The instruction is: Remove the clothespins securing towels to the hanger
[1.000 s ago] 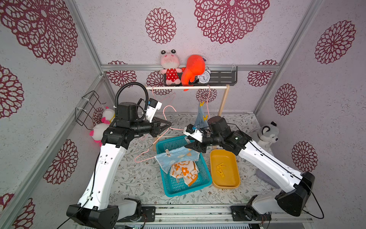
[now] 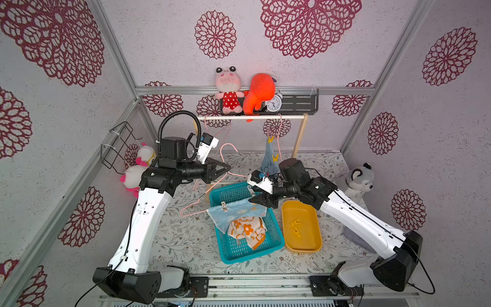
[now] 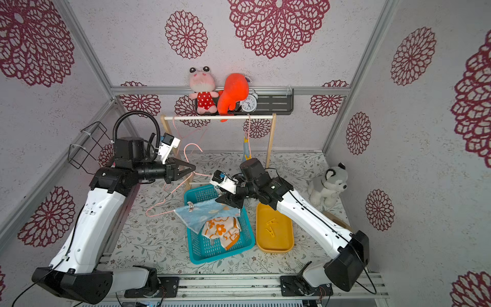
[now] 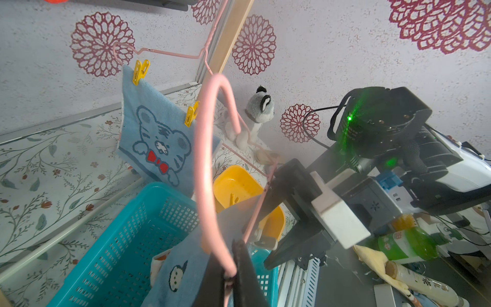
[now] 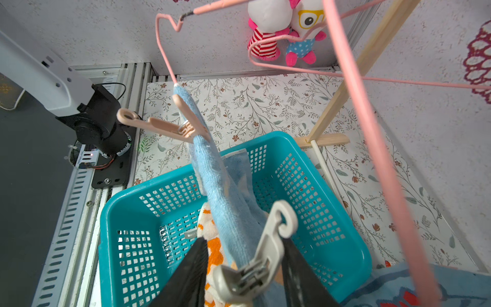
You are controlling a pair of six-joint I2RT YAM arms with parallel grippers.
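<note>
My left gripper (image 2: 227, 166) is shut on a pink wire hanger (image 4: 205, 168), gripping it just below its hook. From that hanger a light blue towel (image 5: 221, 189) hangs over the basket, pinned by two beige clothespins. One clothespin (image 5: 188, 128) sits nearer the hanger's far corner. The other clothespin (image 5: 272, 245) rises between the parted fingers of my right gripper, which is open; whether they touch it cannot be told. On the rack behind, a second blue towel (image 4: 151, 128) is held by two yellow clothespins (image 4: 139, 71).
Beneath stands a teal basket (image 2: 276, 236) with an orange-and-white towel (image 2: 247, 231) inside. Right of it, a yellow tray (image 2: 312, 225) holds yellow clothespins (image 2: 294, 229). A wooden rack (image 2: 301, 134) stands at the back, with another pink hanger (image 2: 279, 134).
My left gripper and the hanger have shifted very slightly to the right, and my right gripper has sunk a touch. The towel stays pinned.
</note>
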